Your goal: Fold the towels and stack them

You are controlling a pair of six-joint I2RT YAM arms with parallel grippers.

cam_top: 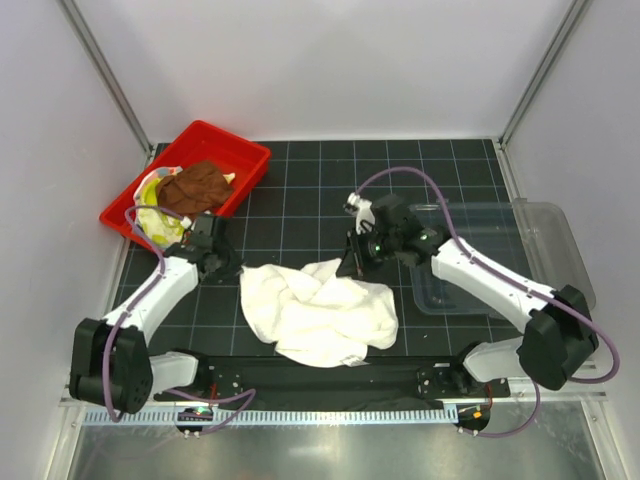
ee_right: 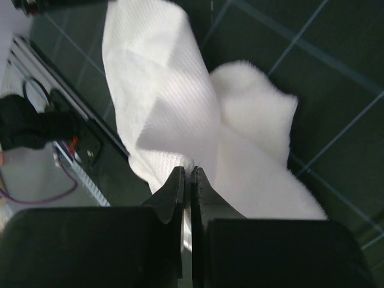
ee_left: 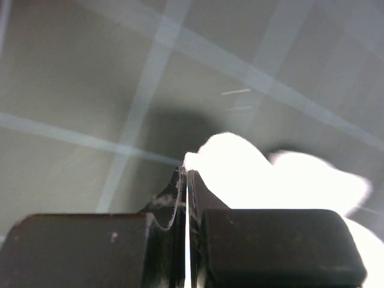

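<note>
A white towel (cam_top: 315, 320) lies crumpled across the front middle of the dark grid mat. My left gripper (cam_top: 238, 268) is at its upper left corner, shut on a thin edge of it, which rises above the fingertips in the left wrist view (ee_left: 187, 170). My right gripper (cam_top: 350, 268) is at the upper right of the towel, shut on a pinched fold, as the right wrist view (ee_right: 191, 173) shows.
A red bin (cam_top: 250, 155) at the back left holds brown and multicoloured towels. A clear grey tray (cam_top: 550, 250) stands at the right, under my right arm. The mat at the back middle is bare.
</note>
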